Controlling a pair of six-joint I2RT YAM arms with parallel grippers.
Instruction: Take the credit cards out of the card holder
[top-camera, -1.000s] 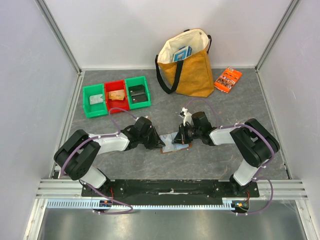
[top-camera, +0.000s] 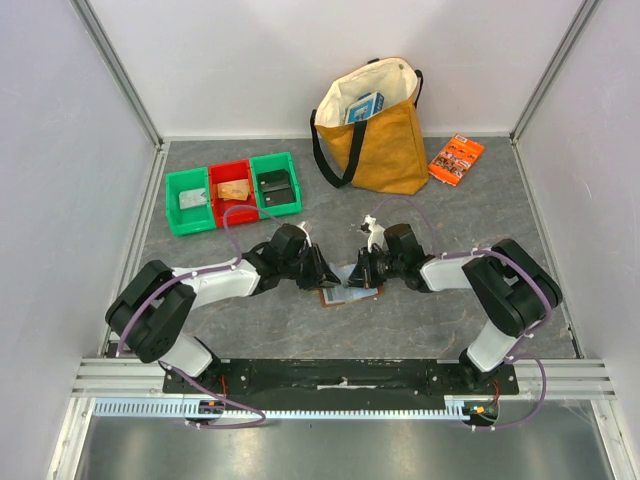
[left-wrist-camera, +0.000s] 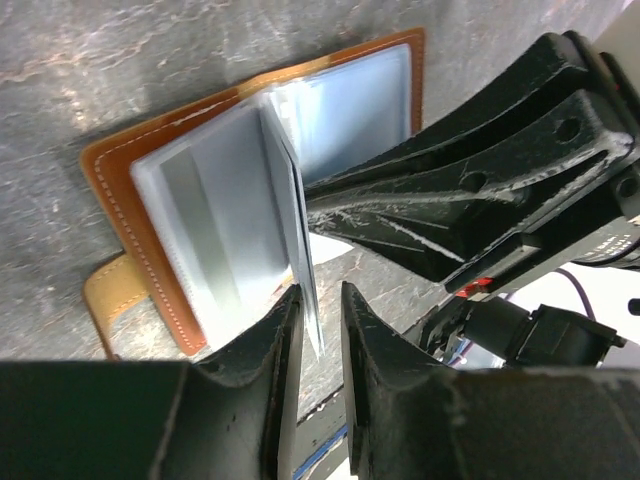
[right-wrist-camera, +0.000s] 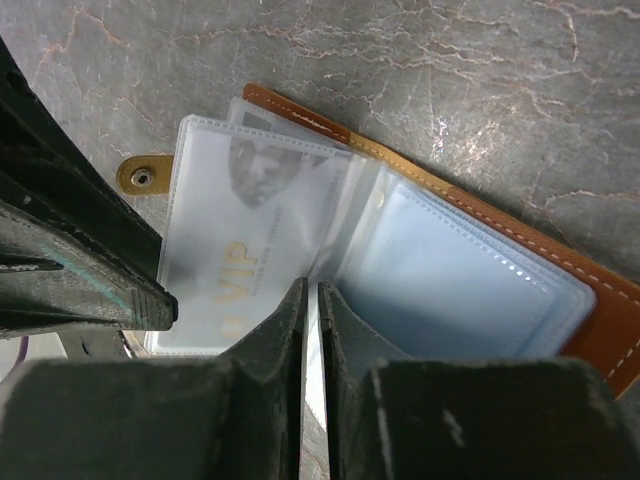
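Note:
The brown card holder lies open at the table's centre, its clear sleeves spread. In the left wrist view, one sleeve stands on edge and runs down between the fingertips of my left gripper, which are slightly apart. A sleeve with a card marked VIP shows in the right wrist view, beside a pale blue sleeve. My right gripper is low over the fold between these sleeves, a narrow gap between its fingers. Whether a sleeve is in that gap is hard to tell.
Green and red bins with small items stand at the back left. A yellow bag and an orange packet are at the back. Both grippers crowd close together over the holder; the table around is clear.
My left gripper has moved right, farther over the card holder and nearer the right gripper. The right arm looks nearly still. The bins and bag have not moved.

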